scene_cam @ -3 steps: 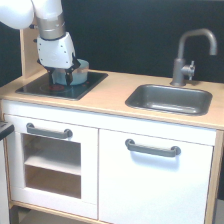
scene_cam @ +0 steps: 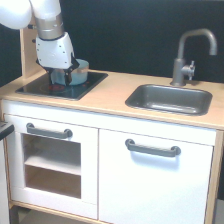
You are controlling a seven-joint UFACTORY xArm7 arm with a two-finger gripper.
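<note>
The white and dark robot arm reaches in from the top left. Its gripper (scene_cam: 66, 76) is over the stove at a grey-blue pot (scene_cam: 80, 70), with dark fingers in front of the pot's near left side. At this size I cannot make out whether the fingers are apart or closed, or whether they grip the pot. Part of the pot is hidden behind the gripper. The pot is on or just above the black stovetop (scene_cam: 42, 88).
A metal sink (scene_cam: 170, 98) with a grey faucet (scene_cam: 183, 62) is at the right, and looks empty. Bare wooden counter (scene_cam: 112, 92) separates stove and sink. Below are a windowed oven door (scene_cam: 52, 165) and a white cabinet door (scene_cam: 152, 185), both with dark handles.
The gripper seems to have shifted very slightly, by an amount too small to be sure of. Nothing else visibly differs.
</note>
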